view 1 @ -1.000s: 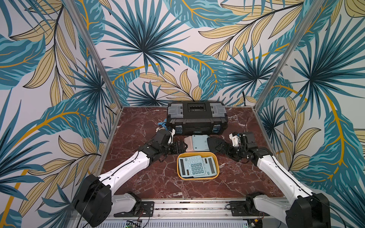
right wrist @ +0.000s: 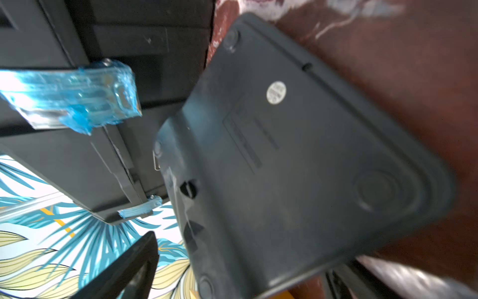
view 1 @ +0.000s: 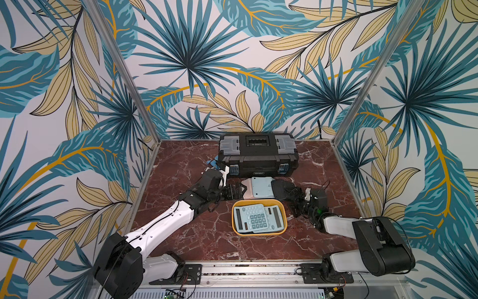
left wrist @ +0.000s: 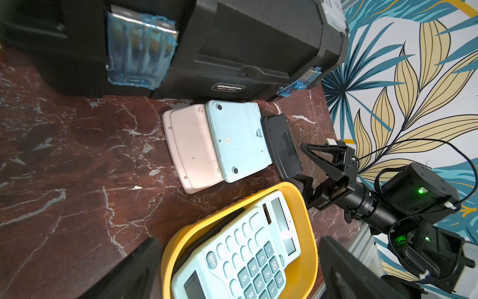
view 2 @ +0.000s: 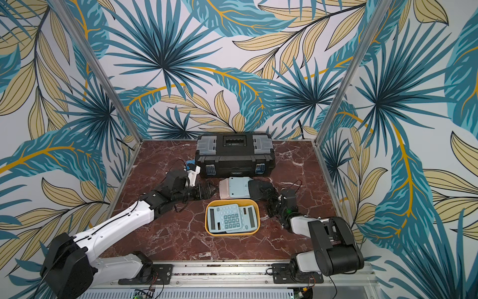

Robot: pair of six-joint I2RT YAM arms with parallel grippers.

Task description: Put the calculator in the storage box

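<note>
A pink calculator [left wrist: 194, 147], a light blue one [left wrist: 239, 139] and a black one [left wrist: 282, 144] lie in a row, backs up, with the blue overlapping the pink. More light blue calculators [left wrist: 239, 254], keys up, lie inside the yellow-rimmed box [left wrist: 176, 249]. My right gripper is open at the black calculator's right end; whether its fingers touch it I cannot tell. That calculator's back [right wrist: 293, 144] fills much of the right wrist view. My left gripper [view 1: 242, 190] stands open beside the pink calculator, its fingers [left wrist: 119, 274] blurred and nothing between them.
A large black toolbox [view 1: 258, 154] with grey lid panels stands close behind the row of calculators. The yellow box lies just in front of the row. Bare marble table [view 1: 189, 154] shows to the left.
My right arm has folded in, its elbow moving leftward and its wrist turning, while its gripper stays by the black calculator. The left arm and the calculators look almost unchanged.
</note>
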